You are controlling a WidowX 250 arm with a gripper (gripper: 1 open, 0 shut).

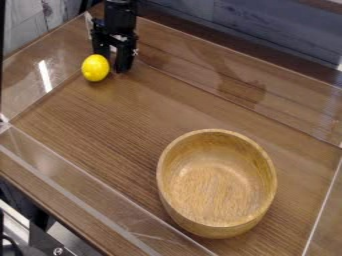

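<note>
A yellow oval object [95, 68] lies on the wooden tabletop [147, 120] at the upper left. Just behind and right of it, near the back edge, my dark gripper [112, 52] hangs low, its fingers apart as far as the small view shows, with the yellow object outside them. A wide, empty light-wood bowl [217, 182] sits at the lower right.
The middle and right of the tabletop are otherwise clear. Edges of the table run along the left and top of the view, with cables and clutter at the lower left corner.
</note>
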